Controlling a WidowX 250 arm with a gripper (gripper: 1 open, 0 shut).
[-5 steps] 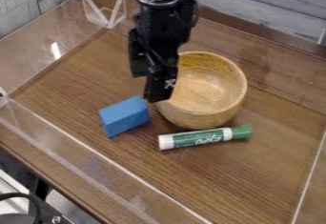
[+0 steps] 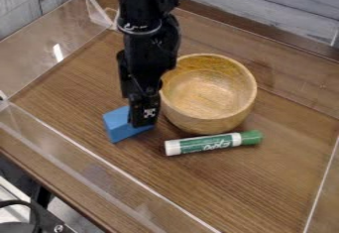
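Note:
My black gripper (image 2: 141, 102) reaches down from the top centre, its lower end at the right part of a blue block (image 2: 122, 128) and partly in front of it. The block lies on the wooden table left of a tan round bowl (image 2: 215, 93). The gap between the fingertips is hard to make out against the dark body. A green and white marker (image 2: 209, 143) lies below the bowl, right of the block.
The wooden table (image 2: 199, 187) is clear at the bottom and right. A clear plastic edge runs along the left, with a black cable at the lower left corner.
My gripper has moved down and to the left, from over the bowl's left side to the blue block. The block, bowl and marker look unmoved.

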